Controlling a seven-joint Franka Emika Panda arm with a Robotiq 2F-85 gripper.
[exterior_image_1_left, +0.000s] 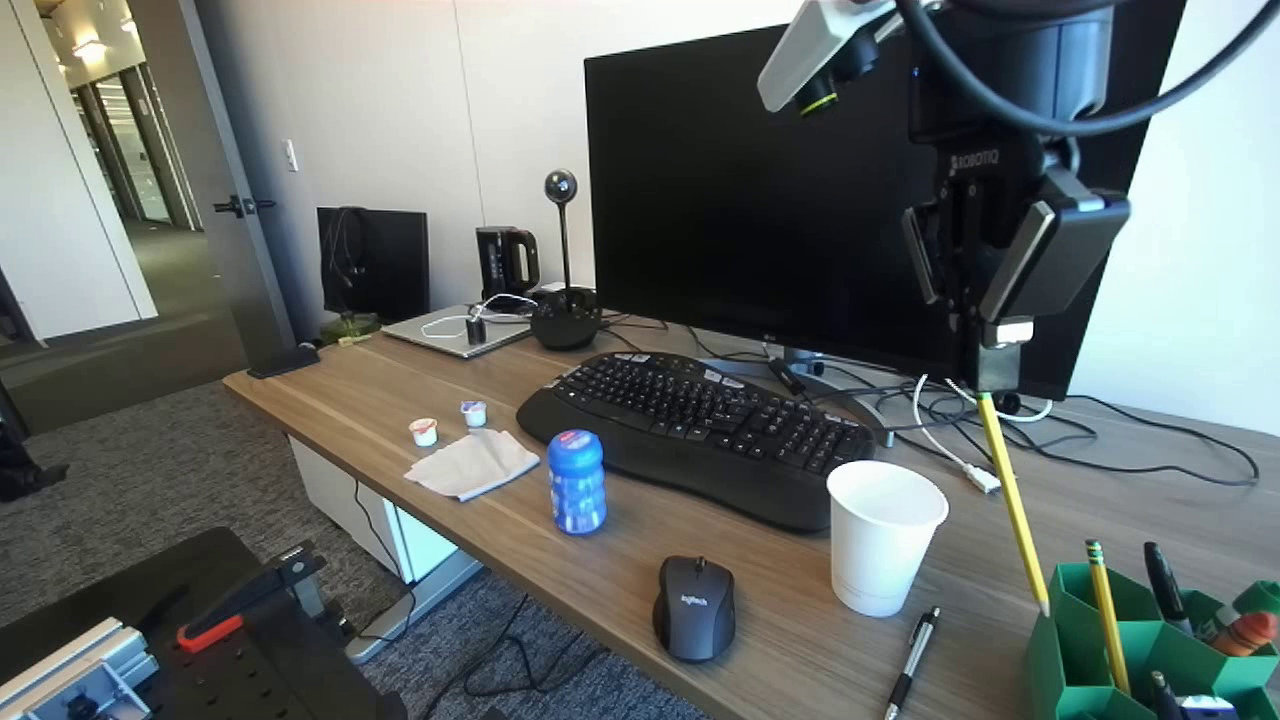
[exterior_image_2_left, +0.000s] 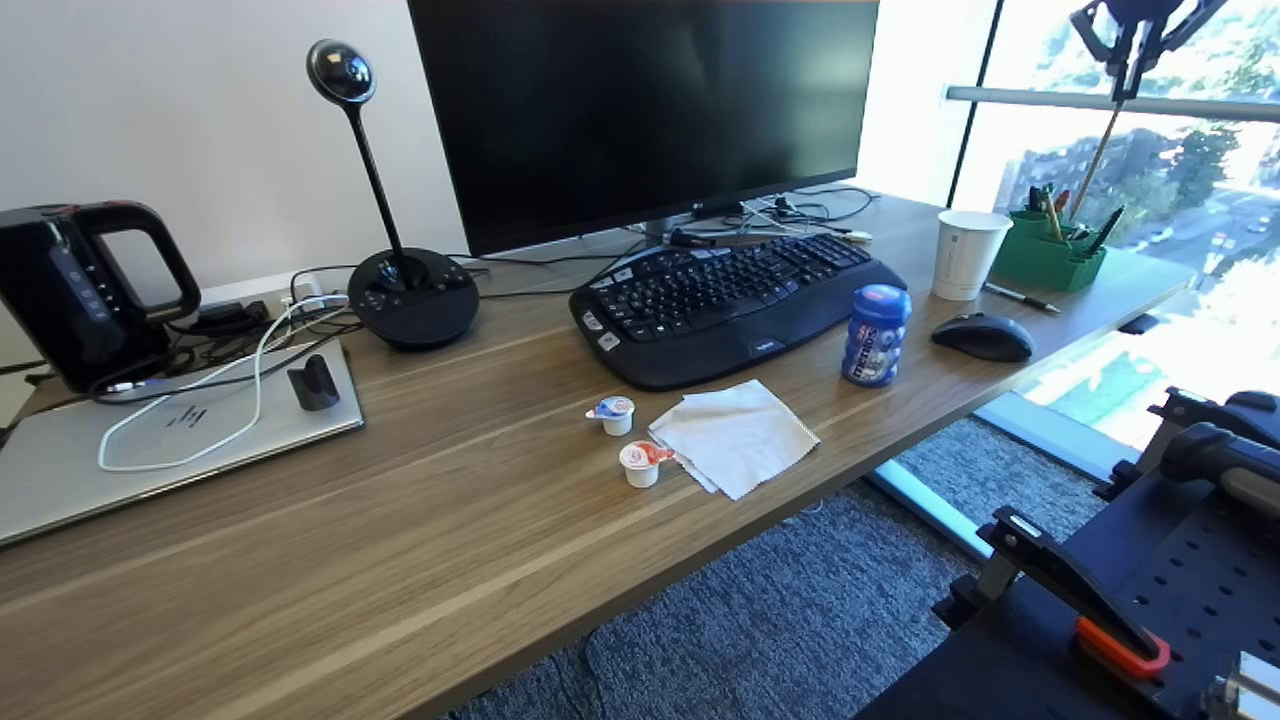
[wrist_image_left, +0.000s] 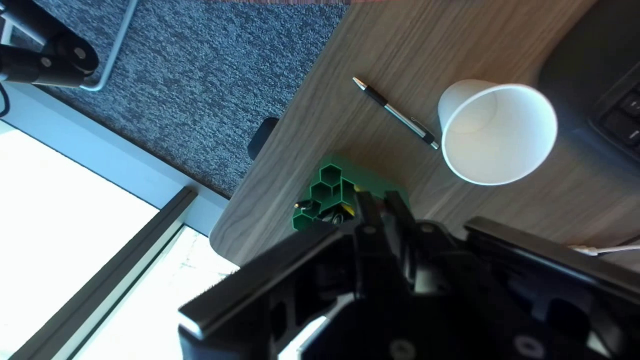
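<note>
In exterior view 1 my gripper (exterior_image_1_left: 991, 382) is shut on the upper end of a yellow pencil (exterior_image_1_left: 1014, 498), which slants down to the right. The pencil's lower tip appears at the left rim of the green pen holder (exterior_image_1_left: 1056, 648); whether it touches cannot be told. Exterior view 2 has the gripper (exterior_image_2_left: 1124, 96) high above the holder (exterior_image_2_left: 1044, 258), with the pencil (exterior_image_2_left: 1094, 162) hanging beneath. In the wrist view the fingertips (wrist_image_left: 396, 201) are together, partly covering the holder (wrist_image_left: 330, 180); the held pencil is mostly hidden there.
A second pencil (exterior_image_1_left: 1108, 618) and several pens stand in the holder. Beside it are a white paper cup (exterior_image_1_left: 885, 540) and a loose pen (exterior_image_1_left: 914, 660). The mouse (exterior_image_1_left: 695, 608), keyboard (exterior_image_1_left: 708, 432) and blue bottle (exterior_image_1_left: 577, 482) lie further left. Behind the gripper is the monitor (exterior_image_1_left: 744, 204).
</note>
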